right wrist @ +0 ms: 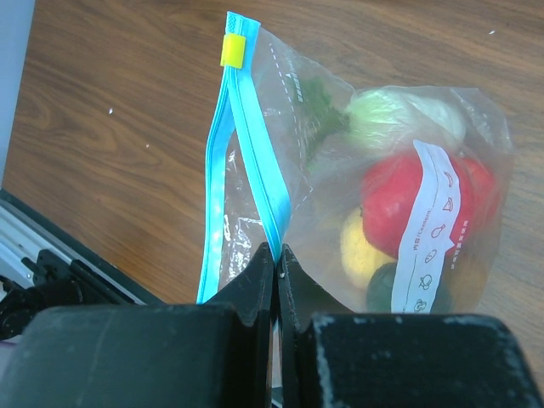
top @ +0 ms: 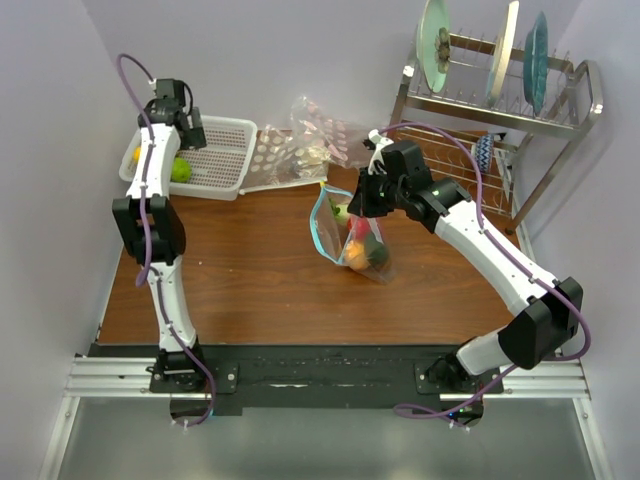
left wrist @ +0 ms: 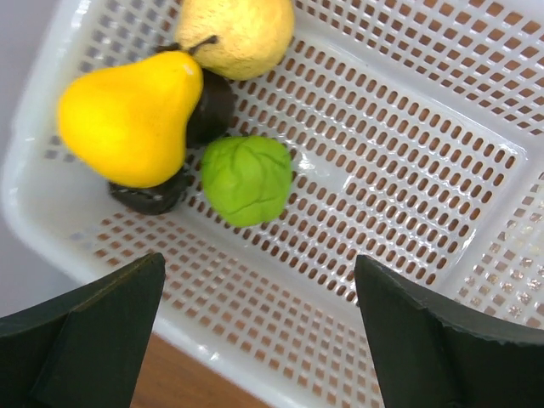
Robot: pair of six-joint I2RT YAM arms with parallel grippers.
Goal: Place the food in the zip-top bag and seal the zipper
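Observation:
A clear zip bag [top: 328, 240] with a blue zipper stands gaping on the table, holding food: a red item [right wrist: 393, 200], a pale green leafy one [right wrist: 404, 119], a yellow one [right wrist: 361, 251] and something dark green. My right gripper is shut on the bag's rim, at the blue zipper strip [right wrist: 255, 144]. The yellow slider [right wrist: 233, 50] sits at the strip's far end. My left gripper hangs open above the white basket, nothing between its fingers. Below it lie a green round food [left wrist: 246, 180], a yellow pear-shaped one [left wrist: 132, 119], a yellow-orange one [left wrist: 238, 34] and dark pieces.
The white basket [top: 250, 150] stands at the back left. Beside it lie crumpled clear plastic sheets [top: 325, 135]. A metal dish rack [top: 480, 110] with plates takes up the back right. Bare wooden table [top: 230, 270] stretches left of the bag.

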